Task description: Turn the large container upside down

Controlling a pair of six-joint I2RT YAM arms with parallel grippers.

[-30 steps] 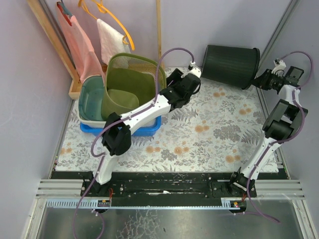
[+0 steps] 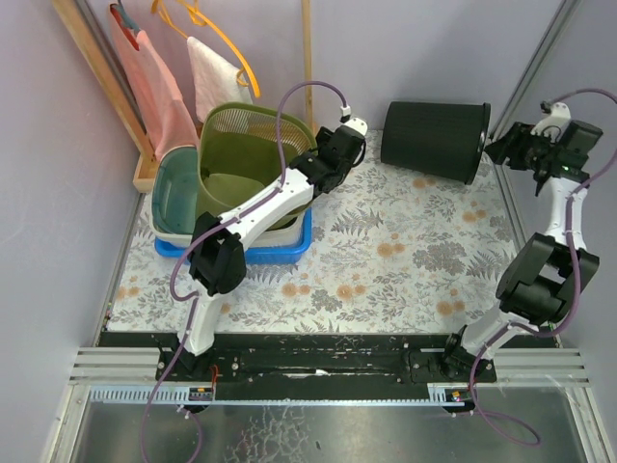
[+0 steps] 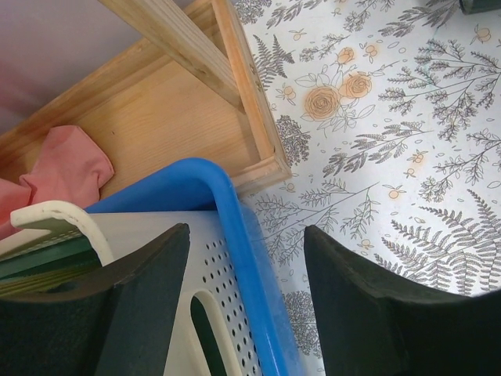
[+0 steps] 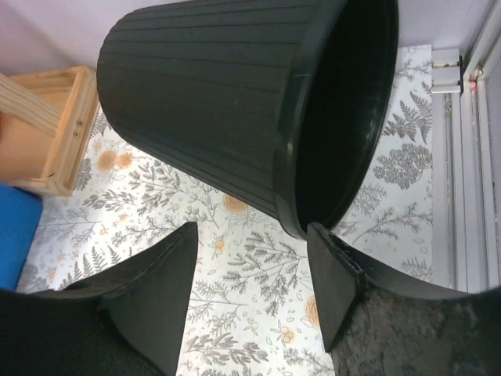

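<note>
The large black container (image 2: 429, 140) lies on its side at the back right, its mouth facing right; in the right wrist view it fills the upper middle (image 4: 211, 86). My right gripper (image 2: 511, 145) hangs just right of the mouth, open and empty, with the rim above its fingertips in its wrist view (image 4: 246, 235). My left gripper (image 2: 337, 135) is over the right edge of the stacked baskets, left of the container; its fingers (image 3: 137, 298) are apart with a white basket and blue rim beneath them.
Nested green, white and blue baskets (image 2: 174, 193) fill the left. A wooden rack (image 2: 145, 169) with hangers and cloths stands behind them. The patterned floor in the middle and front is clear. Walls bound both sides.
My left gripper has moved left, away from the container. The container has shifted slightly left and forward, and my right arm has drawn toward the front, off its rim.
</note>
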